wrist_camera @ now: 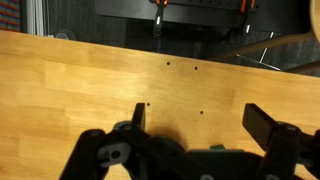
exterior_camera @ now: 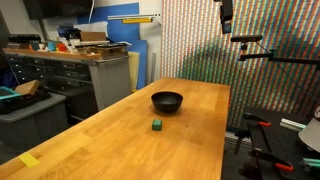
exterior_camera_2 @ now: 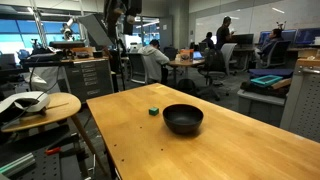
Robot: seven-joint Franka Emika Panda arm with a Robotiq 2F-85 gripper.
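A black bowl (exterior_camera: 167,102) sits on the wooden table, and a small green block (exterior_camera: 157,125) lies a little nearer the camera in exterior view 1. Exterior view 2 shows the bowl (exterior_camera_2: 182,119) to the right of the block (exterior_camera_2: 153,111), clearly apart from it. My gripper is open and high above the table, its two fingers wide apart with bare wood showing between them. Below it in the wrist view, the dark bowl (wrist_camera: 165,146) is partly covered by the gripper body. A bit of green block (wrist_camera: 218,148) shows beside it.
The wooden table (exterior_camera: 95,140) is mostly clear. A yellow strip (exterior_camera: 29,159) lies at its near left end. Dark frame parts (wrist_camera: 200,35) run past the table edge in the wrist view. People sit at desks farther off.
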